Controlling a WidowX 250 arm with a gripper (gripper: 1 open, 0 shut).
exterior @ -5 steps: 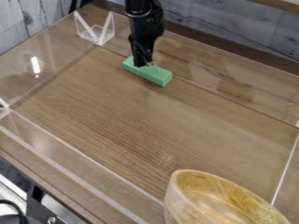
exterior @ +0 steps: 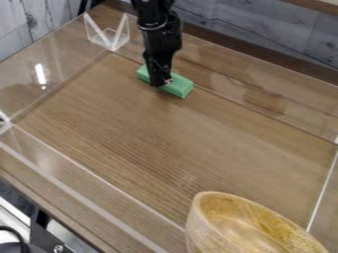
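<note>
A green rectangular block (exterior: 176, 85) lies flat on the wooden table toward the back. My black gripper (exterior: 160, 79) hangs down from the top of the view with its tips low at the block's upper middle, touching or overlapping it. Whether the fingers are closed on the block is too small to tell.
A clear, V-shaped plastic object (exterior: 103, 34) sits at the back left. A yellow container (exterior: 251, 227) stands at the front right edge. The wooden table (exterior: 145, 158) is bare across its middle and front, with a wall along the back.
Over the last second my gripper has come down onto the green block from just above it. The block looks to be in the same place.
</note>
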